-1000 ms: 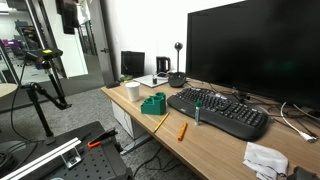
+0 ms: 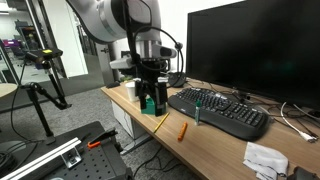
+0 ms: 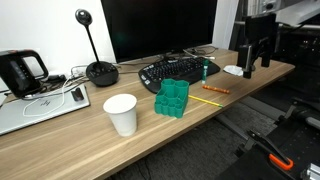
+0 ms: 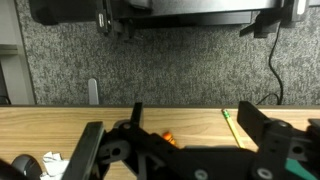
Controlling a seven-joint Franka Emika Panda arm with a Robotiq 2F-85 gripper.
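Note:
My gripper (image 3: 259,66) hangs over the front edge of the table, with its fingers spread in the wrist view (image 4: 191,114) and nothing held between them. A green holder with compartments (image 3: 172,98) stands on the table beside a white cup (image 3: 122,114). A thin yellow pencil (image 3: 207,101) and a short orange marker (image 3: 215,90) lie near the front edge. Behind them a green stick-like object (image 3: 205,70) stands upright. Part of the arm covers the holder (image 2: 151,106) in exterior view 1.
A black keyboard (image 2: 222,112) lies before the dark monitor (image 2: 250,50). A white cloth (image 2: 265,158) rests at the right end of the table. Bare wood surrounds the marker. Grey carpet (image 4: 190,75) shows below the edge.
From the upper left of exterior view 1, the arm has come down and to the right, and now partly hides the green holder. The objects on the table have not moved.

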